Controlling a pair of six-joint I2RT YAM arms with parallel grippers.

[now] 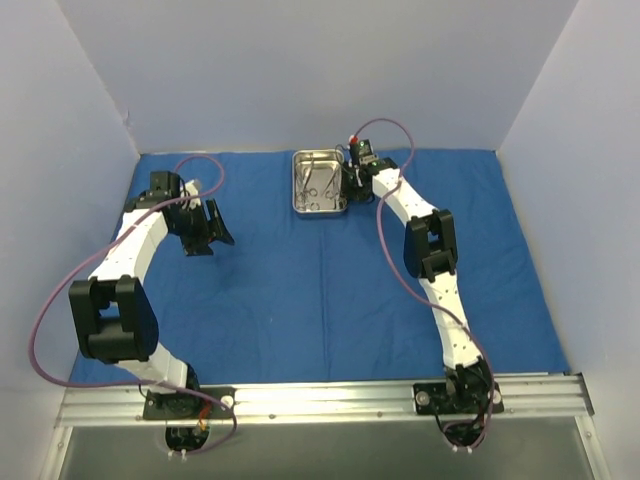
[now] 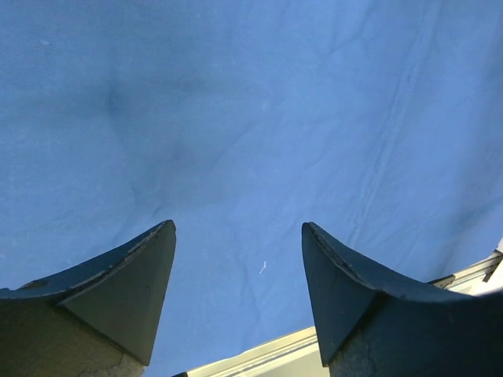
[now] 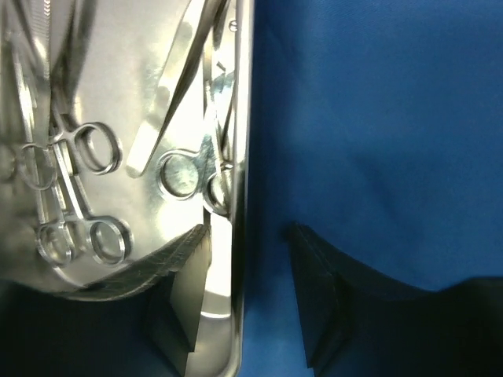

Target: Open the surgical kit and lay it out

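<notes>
The metal tray (image 1: 303,211) lies on the blue cloth at the back, with several steel instruments inside. In the right wrist view its side wall (image 3: 242,157) runs up between the two fingers of my right gripper, one finger over the inside and the other over the cloth. That gripper is part open, and whether it touches the wall I cannot tell. Inside the tray show scissor-like tools (image 3: 110,239) and tweezers (image 3: 161,102). Off to the left, my left gripper stands open above bare cloth, nothing between its fingers.
Blue cloth (image 1: 290,310) covers the table, its middle and front clear. A grey wall (image 1: 320,80) rises close behind the tray. Thin purple cables (image 1: 62,280) loop along both arms. A metal rail (image 1: 320,392) borders the front.
</notes>
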